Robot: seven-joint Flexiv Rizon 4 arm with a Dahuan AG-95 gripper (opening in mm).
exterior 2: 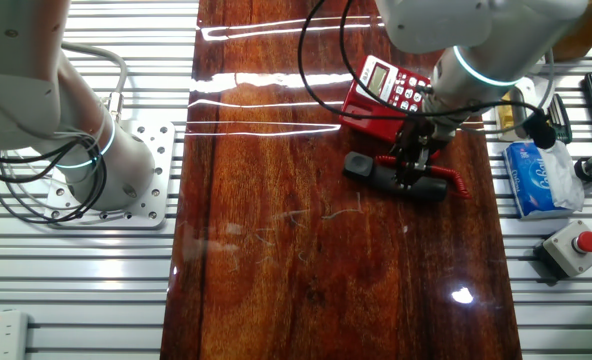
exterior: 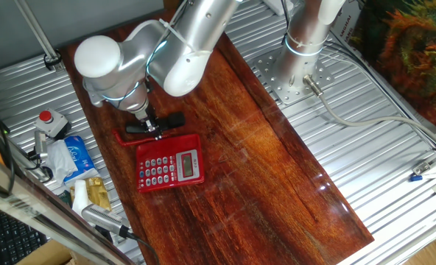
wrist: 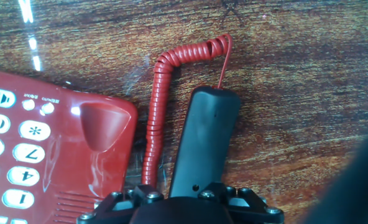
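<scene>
A red desk phone (exterior: 159,151) with silver keys and a small display lies on the dark wooden board. Alongside it on the board is its black handset (exterior 2: 362,168), off the base. The red coiled cord (wrist: 156,118) runs between the phone and the handset in the wrist view and joins the handset's far end. My gripper (exterior: 157,134) points down over the middle of the handset, close to the phone's edge. At the bottom of the wrist view the handset passes under the gripper's front. The fingertips are hidden there, so whether they grip it does not show.
Most of the wooden board (exterior: 269,191) is clear. Off its edge stand a red-topped button box (exterior: 51,123), a blue tissue pack (exterior: 78,158) and a white handheld device (exterior: 104,218). The robot base plate (exterior 2: 141,175), with the arm mounted on it, sits on the metal rails beside the board.
</scene>
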